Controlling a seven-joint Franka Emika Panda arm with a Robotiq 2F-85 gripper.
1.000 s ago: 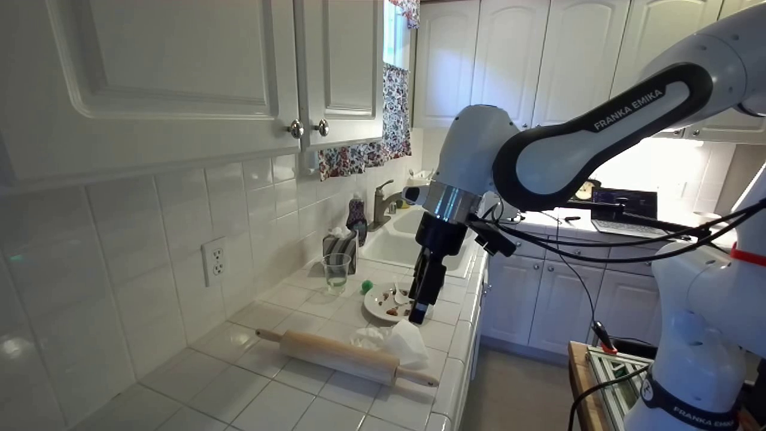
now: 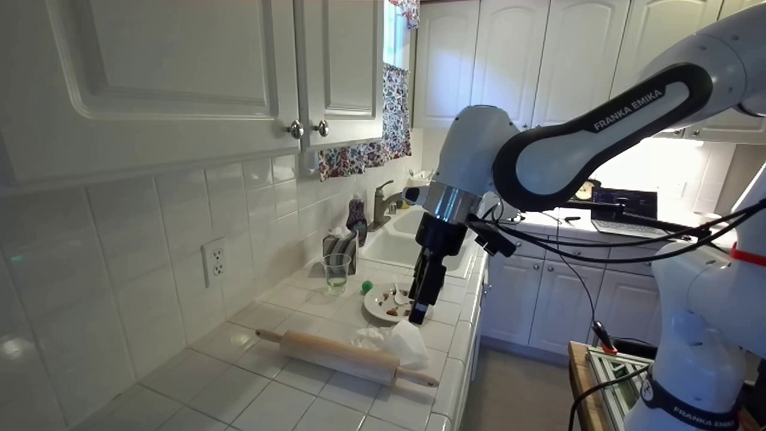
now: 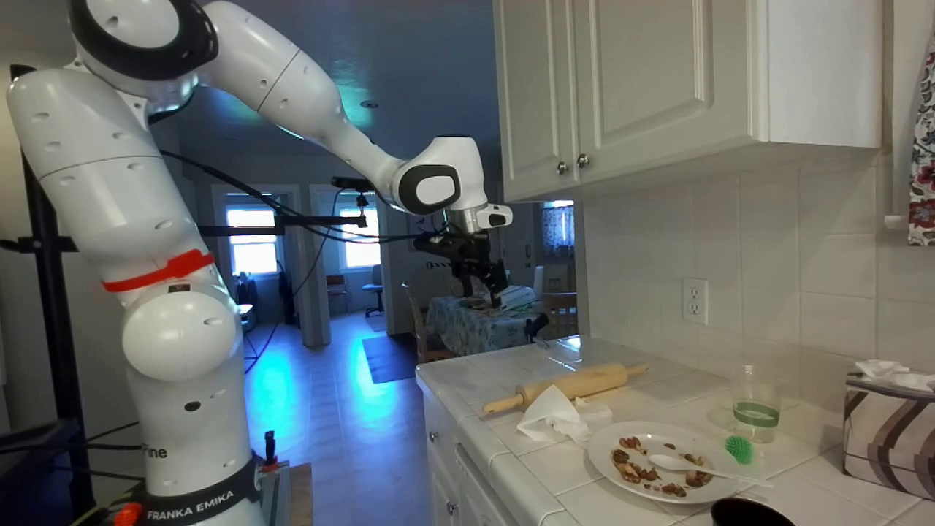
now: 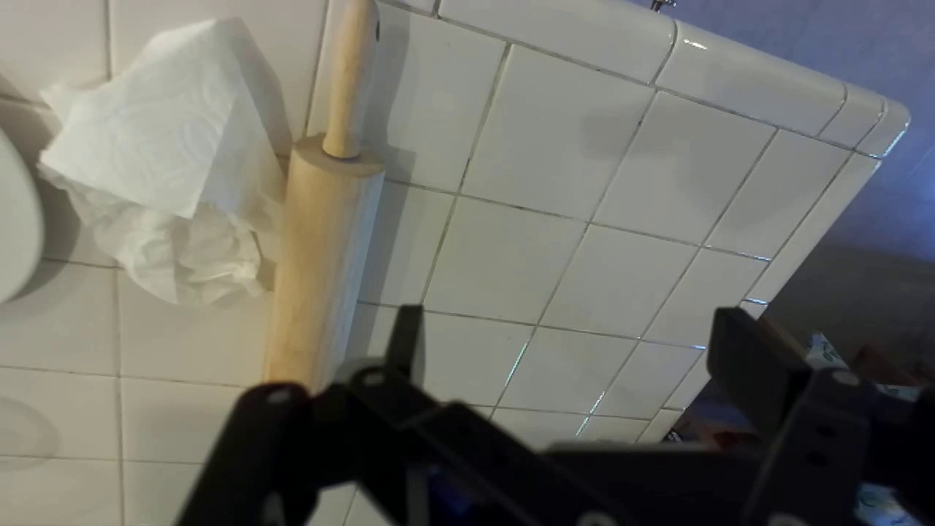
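My gripper hangs above the counter, its fingers wide apart with only tiles showing between them. A wooden rolling pin [image 2: 337, 353] lies across the tiles; in the wrist view it is left of the gap between my fingers. Crumpled white paper towel [image 4: 166, 149] sits beside the pin. Past it is a white plate [image 3: 605, 463] bearing nut pieces and a white spoon [image 3: 701, 467]. A clear cup [image 3: 755, 408] with a green band stands near the wall, a spiky green ball [image 3: 738, 450] beside it.
A striped tissue box [image 3: 890, 438] and the sink [image 2: 391, 248] are farther along the counter. Part of a black round object [image 3: 749, 513] shows at the bottom of the second exterior view. Cabinets [image 2: 179, 79] overhang the counter. Bare tiles lie beyond the pin, up to the counter edge [image 4: 789, 298].
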